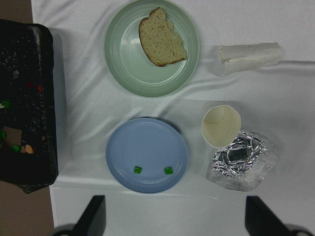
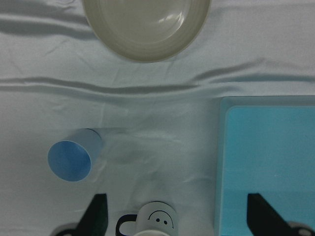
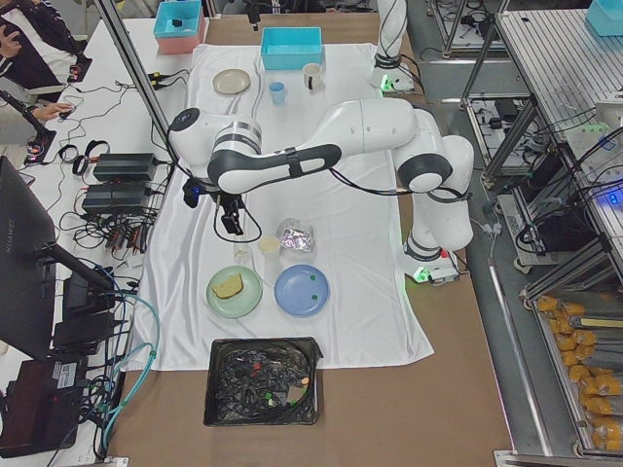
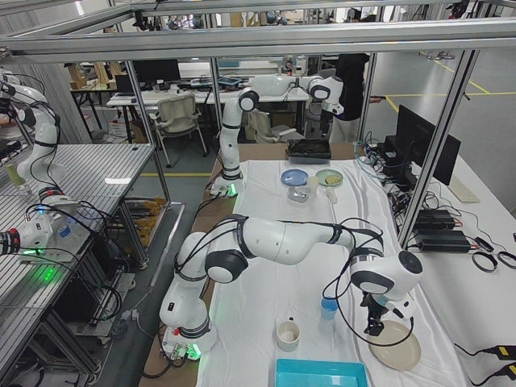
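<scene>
My left gripper hangs open and empty above the white cloth, over a green plate [image 1: 123, 64] with a bread slice [image 1: 160, 37], a blue plate [image 1: 142, 152] with green cubes [image 1: 168, 170], a cream cup [image 1: 221, 128], crumpled foil [image 1: 241, 164] and a pale cylindrical roll [image 1: 248, 57]. My right gripper is open above the far end, over a beige plate [image 2: 145, 27], a blue cup [image 2: 71, 157], a smiley mug [image 2: 156, 221] and a teal bin [image 2: 266, 162].
A black lined tray [image 1: 24, 103] with small coloured pieces borders the cloth. A monitor [image 3: 24, 253], cables and black boxes line one side, beside a metal post. The middle of the cloth [image 3: 321, 224] is largely clear.
</scene>
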